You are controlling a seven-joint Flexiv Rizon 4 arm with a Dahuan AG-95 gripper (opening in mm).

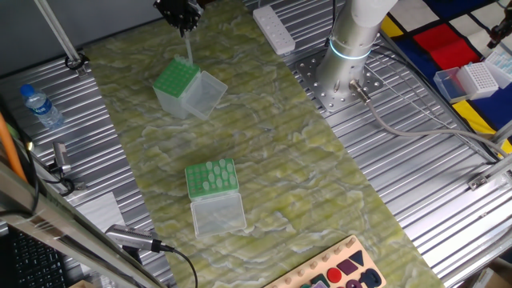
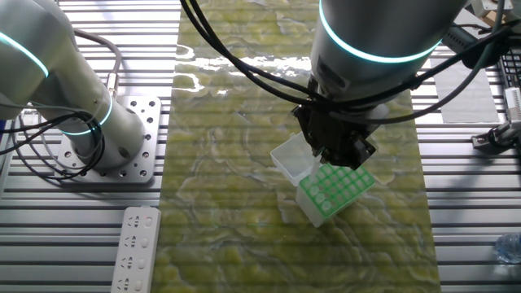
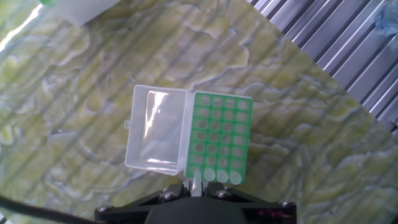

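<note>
A pale translucent tube (image 1: pixel 190 50) hangs upright from my gripper (image 1: pixel 186 30), which is shut on it at the rack's edge. From the wrist, the held tube (image 3: pixel 197 184) lines up with the end row of the green-topped rack (image 3: pixel 219 127), in the column nearest the lid. Whether its lower end is inside a hole cannot be made out. Three seated tubes (image 3: pixel 222 177) fill the rest of that row; the other holes look empty. The rack's clear lid (image 3: pixel 157 130) lies open beside it. My fingers (image 3: pixel 181 190) partly hide the tube's upper part.
A second green rack (image 1: pixel 212 178) with several tubes and an open lid stands apart on the marbled mat. Beyond it lies a wooden shape board (image 1: pixel 328 268). A power strip (image 1: pixel 274 30) and bottle (image 1: pixel 42 106) are off the mat. Mat between the racks is clear.
</note>
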